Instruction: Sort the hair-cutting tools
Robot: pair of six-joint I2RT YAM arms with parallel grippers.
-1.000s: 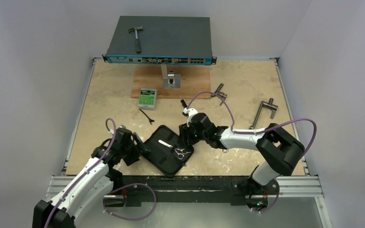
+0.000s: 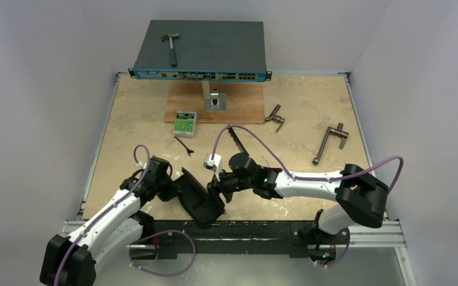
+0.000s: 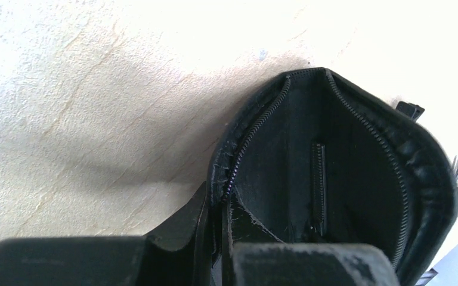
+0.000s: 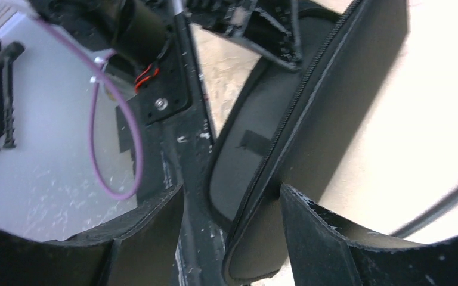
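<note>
The black zippered tool case (image 2: pixel 201 202) lies at the front middle, its flap now folded partly up. My left gripper is shut on the case's zippered edge. My right gripper stands open at the other side, with the case's raised side (image 4: pixel 334 119) between or just beyond its fingers. The scissors inside the case are hidden in the top view. A black clip (image 2: pixel 188 150) and a black comb (image 2: pixel 238 140) lie behind the case.
A green-labelled box (image 2: pixel 184 124), metal tube tools (image 2: pixel 328 140) and a switch on a stand (image 2: pixel 197 47) with a hammer on it are at the back. The case sits near the front edge.
The case's right side has been folded up over its contents as my right gripper moved left and toward the front; my left gripper has closed on the case's edge.
</note>
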